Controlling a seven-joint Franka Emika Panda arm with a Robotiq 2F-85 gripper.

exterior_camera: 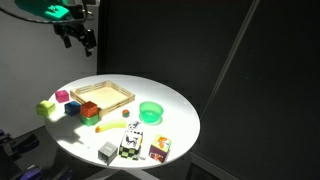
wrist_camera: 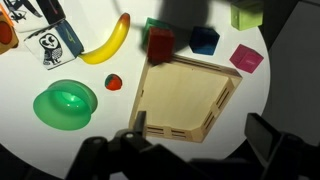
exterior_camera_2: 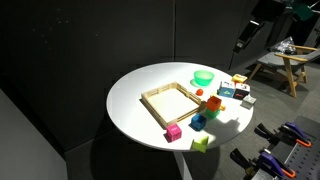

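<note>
My gripper [exterior_camera: 78, 46] hangs high above the table's far left part, its fingers wide apart and nothing between them. In the wrist view its dark fingers [wrist_camera: 265, 137] frame the lower part of a shallow wooden tray [wrist_camera: 187, 64], which looks empty. An orange-red block [wrist_camera: 160, 45] rests on a green block [exterior_camera: 90, 121] beside the tray. Near them are a blue block [wrist_camera: 204, 40], a pink block [wrist_camera: 245, 58] and a yellow-green block [exterior_camera: 45, 107]. A yellow banana [wrist_camera: 108, 42], a strawberry [wrist_camera: 113, 82] and a green bowl [wrist_camera: 66, 105] lie on the tray's other side.
Along the near edge in exterior view 1 stand a grey box [exterior_camera: 107, 153], a black-and-white printed box [exterior_camera: 131, 142] and a colourful printed box [exterior_camera: 160, 149]. The round white table [exterior_camera: 180, 108] has bare room around the bowl.
</note>
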